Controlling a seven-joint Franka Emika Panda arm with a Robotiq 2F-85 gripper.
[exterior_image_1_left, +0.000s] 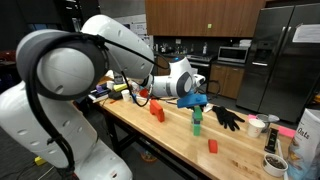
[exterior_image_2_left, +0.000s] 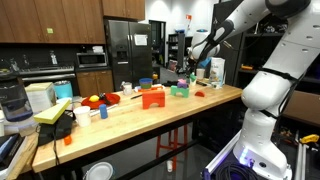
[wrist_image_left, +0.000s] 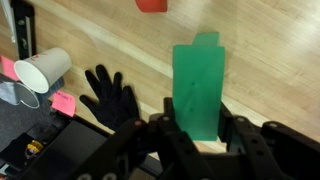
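Observation:
A green block (wrist_image_left: 198, 88) stands out in the wrist view, with my gripper shut on its near end. Beyond the block's far end shows a lighter green patch (wrist_image_left: 207, 40), perhaps another block beneath. From exterior view 1, the held block (exterior_image_1_left: 197, 113) appears above a second green block (exterior_image_1_left: 196, 129) on the table; whether the two touch is hard to tell. The gripper's fingers are small and dark there. A red block (exterior_image_1_left: 213, 146) lies apart, nearer the table's front edge.
Black gloves (exterior_image_1_left: 225, 118) and a white cup (exterior_image_1_left: 256, 128) lie to the right. A round container (exterior_image_1_left: 274, 165) and a bag (exterior_image_1_left: 304, 140) occupy the right end. Bare wood (exterior_image_1_left: 180, 137) surrounds the green blocks at the front.

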